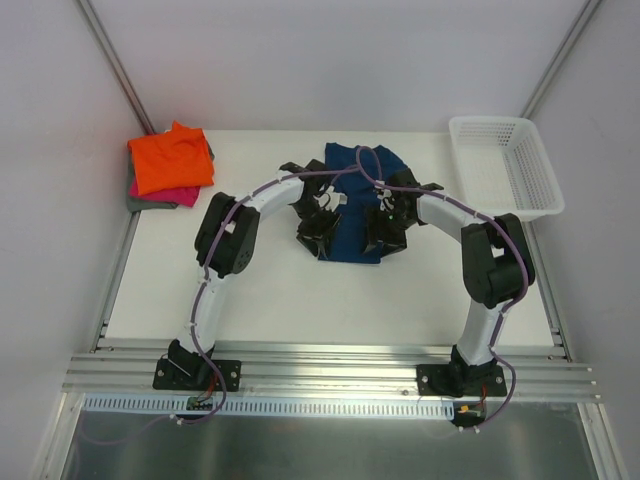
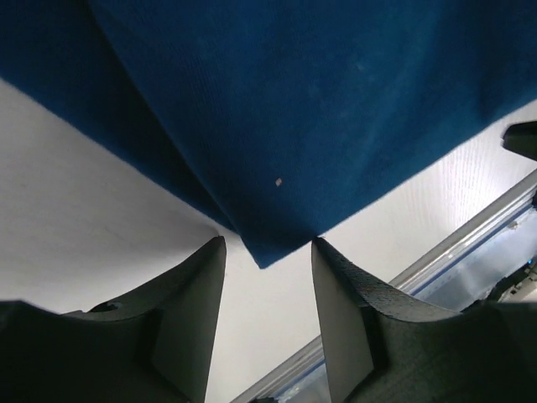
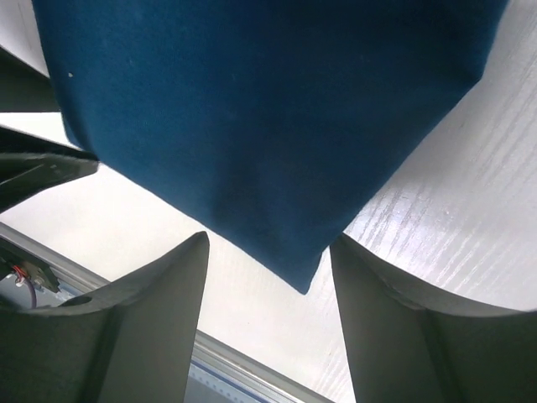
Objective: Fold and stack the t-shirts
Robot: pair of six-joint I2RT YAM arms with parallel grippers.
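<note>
A dark blue t-shirt [image 1: 351, 230] lies partly folded mid-table. My left gripper [image 1: 318, 236] is at its lower left corner; in the left wrist view its fingers [image 2: 178, 327] are part open around the cloth's tip. My right gripper [image 1: 384, 236] is at the lower right corner; in the right wrist view its fingers [image 3: 151, 327] straddle that corner, apart. Whether either pinches cloth is unclear. Folded orange [image 1: 165, 160], pink and grey shirts are stacked at the back left.
A white plastic basket [image 1: 460, 135] stands at the back right. The table [image 1: 220, 310] is clear at the front and left.
</note>
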